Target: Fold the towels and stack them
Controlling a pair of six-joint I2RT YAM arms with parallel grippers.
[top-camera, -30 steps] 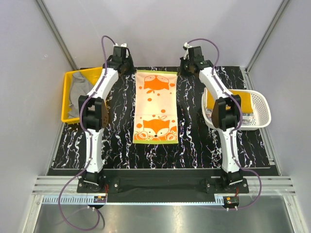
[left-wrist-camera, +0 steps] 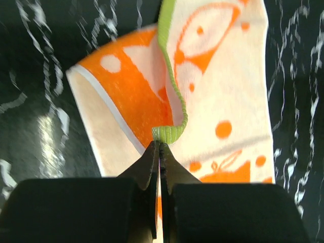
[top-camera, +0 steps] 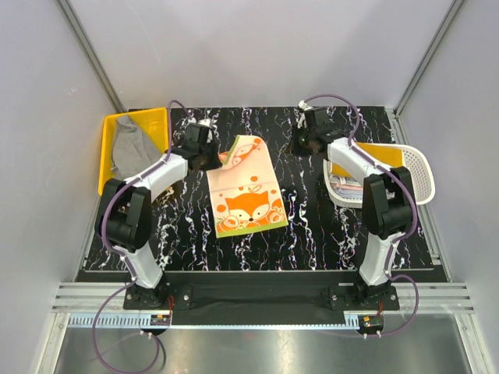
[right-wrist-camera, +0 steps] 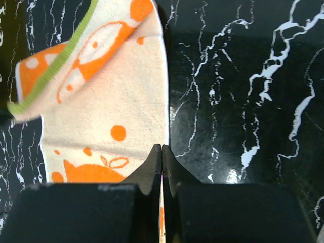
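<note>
A cream fox-print towel (top-camera: 245,195) with green end bands lies lengthwise on the table, its upper part skewed and folded over. My left gripper (top-camera: 212,162) is shut at that fold's left side; in its wrist view the tips (left-wrist-camera: 159,144) meet at the bent green hem (left-wrist-camera: 172,131). Whether they pinch it is unclear. My right gripper (top-camera: 296,146) is shut, held right of the towel's upper part, with nothing visible between its tips.
A yellow bin (top-camera: 107,132) with grey cloth stands on the left, a white basket (top-camera: 421,175) with folded cloths on the right. Black marbled table is clear around the towel.
The towel's far end has been pulled toward the front left and folded over. My left gripper has come down and inward; the right has moved slightly toward the front.
</note>
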